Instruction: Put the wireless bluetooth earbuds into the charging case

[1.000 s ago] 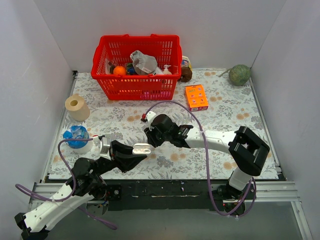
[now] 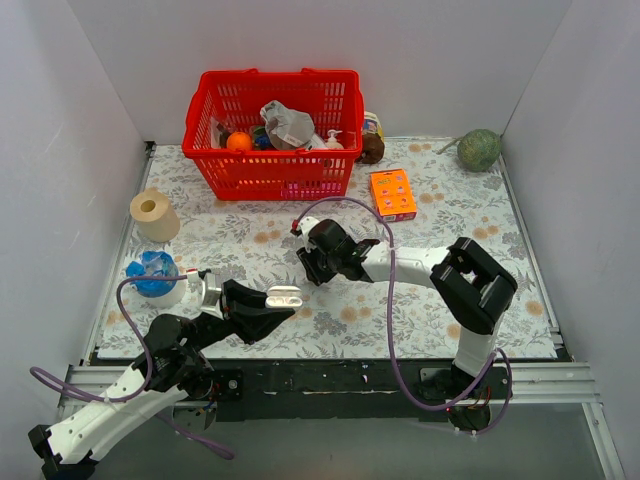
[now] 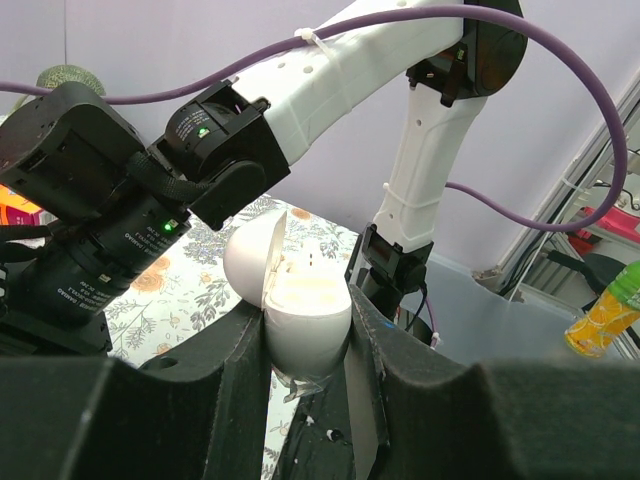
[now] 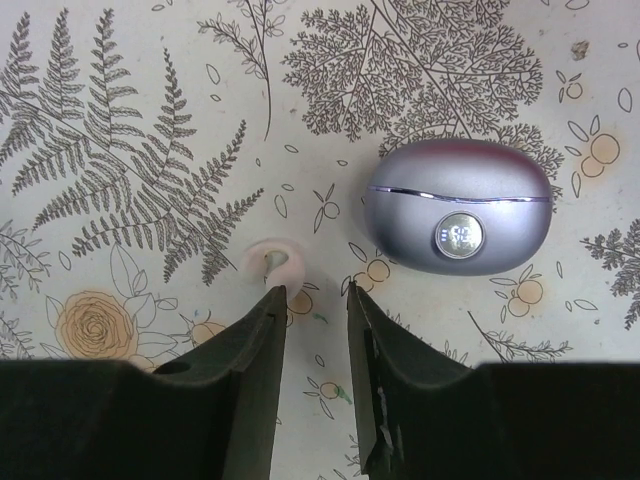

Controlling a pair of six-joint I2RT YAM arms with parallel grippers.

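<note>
My left gripper is shut on the white charging case (image 3: 310, 325), holding it above the table's front left. The case's lid (image 3: 252, 258) stands open; its slots cannot be made out. From above, the case (image 2: 284, 297) shows as a pale oval at the fingertips. My right gripper is open, pointing down at the cloth behind and to the right of the case. A small white earbud (image 4: 290, 272) lies close to the tip of its left finger, not gripped; the right arm hides it from the top view.
A silver-grey rounded object (image 4: 455, 215) with a seam and round button lies right of the earbud. Behind stand a red basket (image 2: 275, 178) and an orange box (image 2: 393, 194). A paper roll (image 2: 154, 216) is at left. Cloth at right is largely clear.
My right arm has shifted: its elbow moved left and a little back, and its gripper went slightly right, away from the case. The left arm and the case have stayed still.
</note>
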